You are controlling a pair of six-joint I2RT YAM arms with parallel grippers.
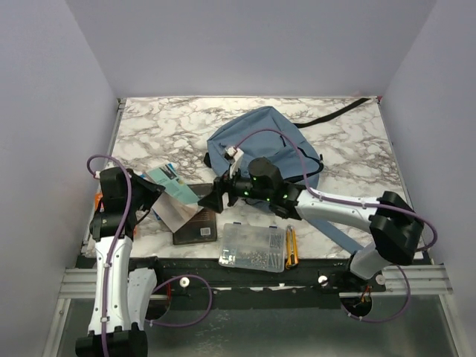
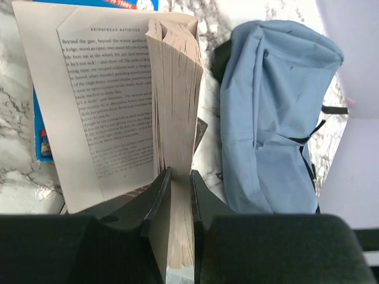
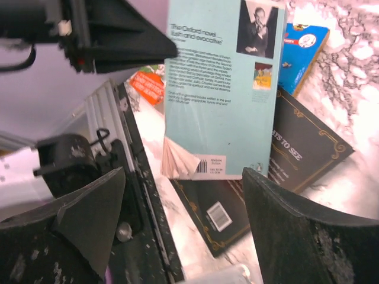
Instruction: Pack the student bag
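A paperback book (image 1: 172, 181) with a pale green cover is raised above the table at the left front, its cover fanned apart from the pages. My left gripper is shut on the book, its page block (image 2: 177, 100) running between the fingers. My right gripper stands open with nothing between its fingers, close to the book's right side. Beneath lies a dark hardback (image 1: 196, 229), partly covered by the paperback. The blue-grey student bag (image 1: 260, 149) lies flat at the back middle.
A clear pencil box (image 1: 251, 247) and a yellow-orange cutter-like tool (image 1: 291, 247) lie along the front edge. Blue (image 3: 302, 50) and orange (image 3: 148, 86) booklets lie beneath and beside the book. The table's right side is mostly free, apart from a bag strap.
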